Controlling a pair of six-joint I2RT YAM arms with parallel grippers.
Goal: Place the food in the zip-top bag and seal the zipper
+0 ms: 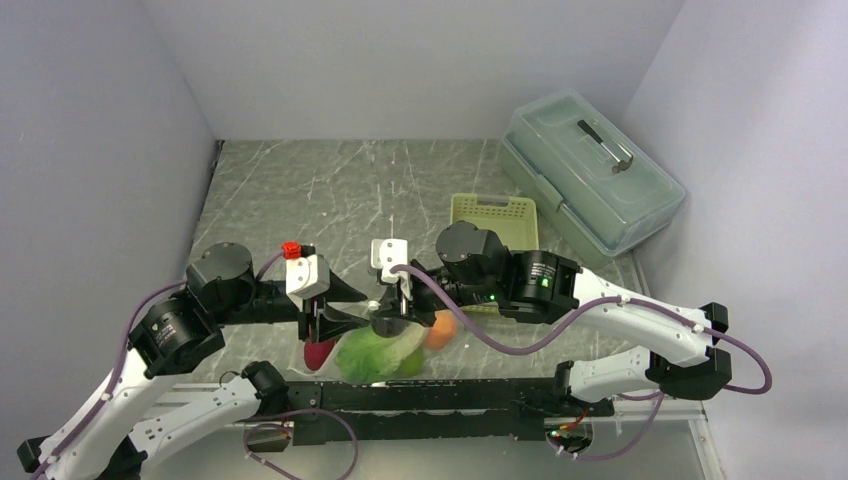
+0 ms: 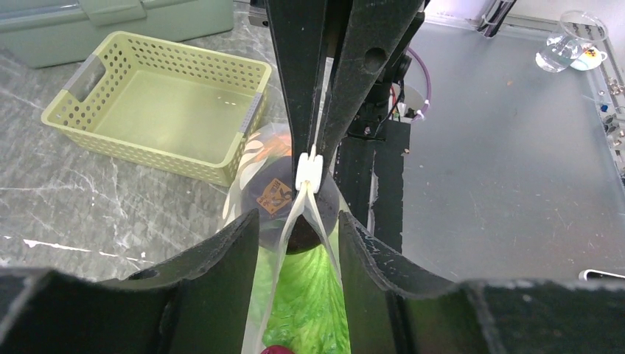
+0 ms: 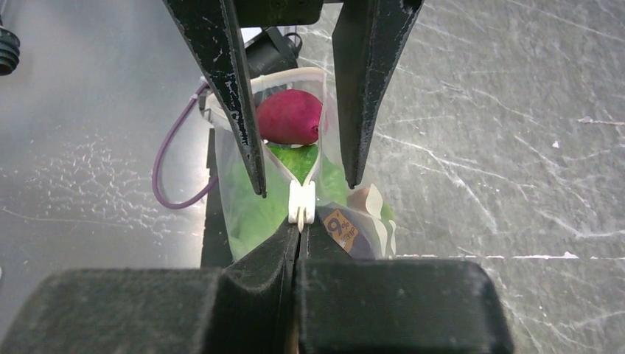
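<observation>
The clear zip bag point(image 3: 254, 214) stands upright with food inside: green lettuce point(image 2: 309, 295), a dark red item point(image 3: 290, 116) and a dark round item point(image 2: 320, 203); an orange item point(image 1: 440, 332) shows by the bag in the top view. My right gripper is shut on the bag's zipper end at the white slider point(image 2: 309, 171). Beyond the slider, the zipper edges spread apart in the right wrist view and the mouth gapes. My left gripper is open, its fingers on either side of the zipper edges, facing the right gripper.
A pale green basket point(image 2: 166, 103) stands behind the right arm, and a lidded green box point(image 1: 590, 175) is at the back right. Bare marble tabletop point(image 1: 300, 190) lies behind the bag. A glass point(image 2: 571, 40) is far off in the left wrist view.
</observation>
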